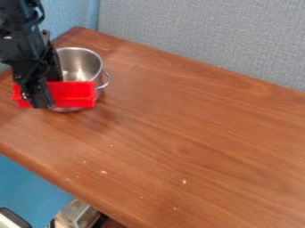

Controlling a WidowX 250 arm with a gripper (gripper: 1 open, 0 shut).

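A black gripper (pixel 42 94) reaches down from the top left, shut on a red rectangular block or tray (pixel 74 94) that it holds at the left end of the wooden table. A steel pot (pixel 84 62) with a wire handle stands directly behind the red piece, which hides much of the pot's lower front. Whether the red piece rests on the pot or the table or hangs just clear cannot be told.
The wooden table (pixel 191 134) is bare to the right, backed by grey padded walls (pixel 202 36). Its front left edge drops to a blue area, with some metal hardware (pixel 74 214) below.
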